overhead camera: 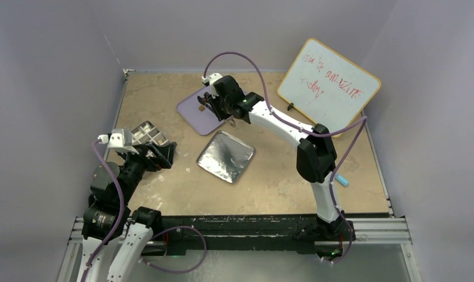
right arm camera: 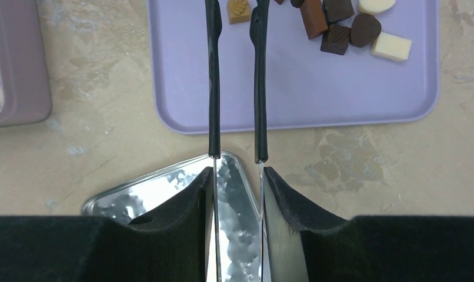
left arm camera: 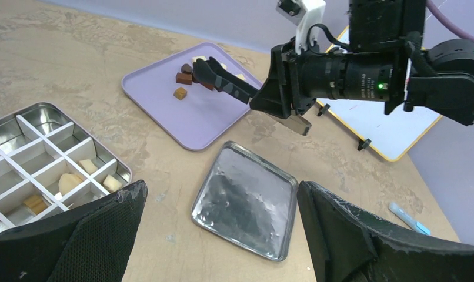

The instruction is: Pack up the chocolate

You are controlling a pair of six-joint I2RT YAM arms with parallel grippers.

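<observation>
The lilac tray (right arm camera: 293, 100) holds a golden square chocolate (right arm camera: 239, 14), several brown pieces (right arm camera: 336, 38) and white pieces (right arm camera: 390, 46). My right gripper hovers over it, open, with the golden piece seen between or below its fingertips. At the left, my left gripper stands open by the divided box (left arm camera: 40, 147), which has pale pieces (left arm camera: 87, 166) and a tan piece (left arm camera: 34, 202) in some compartments.
An empty metal tray (overhead camera: 225, 156) lies at the middle. A whiteboard (overhead camera: 329, 88) stands at the back right, and a light blue marker (overhead camera: 341, 180) lies on the right.
</observation>
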